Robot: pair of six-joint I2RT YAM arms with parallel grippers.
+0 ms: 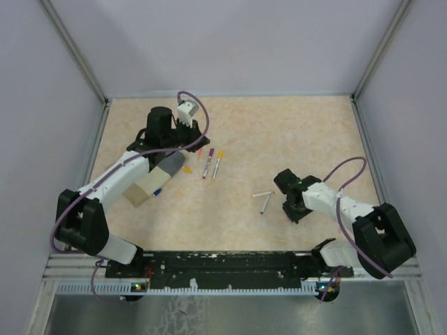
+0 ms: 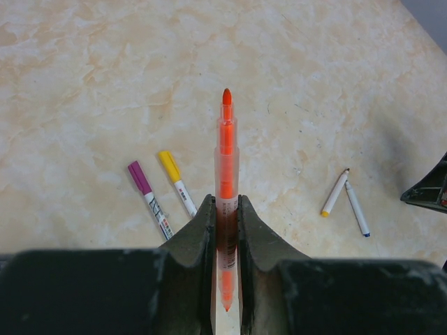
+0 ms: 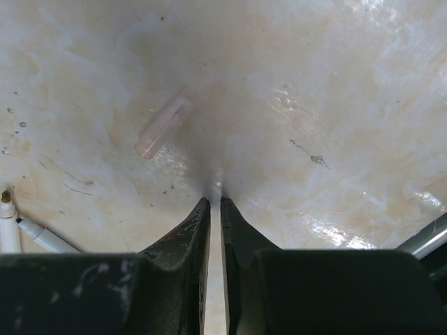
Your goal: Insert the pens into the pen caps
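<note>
My left gripper is shut on an orange pen (image 2: pixel 225 160). In the right wrist view, a clear pen cap (image 3: pixel 163 127) lies on the table, ahead and to the left of my right gripper. Those fingers are shut with a thin gap and nothing between them. Two white pens lie left of the right gripper: one with a brown tip (image 1: pixel 263 194) and a blue-ended one (image 1: pixel 265 203). The top view is too coarse to show the clear cap beside the dark right gripper.
Purple-capped (image 1: pixel 208 163) and yellow-capped (image 1: pixel 218 163) pens lie near the left gripper. Loose orange (image 1: pixel 186 169) and blue (image 1: pixel 157 192) caps lie farther left, near a grey-and-tan flat item (image 1: pixel 143 187). The table's back and far right are bare.
</note>
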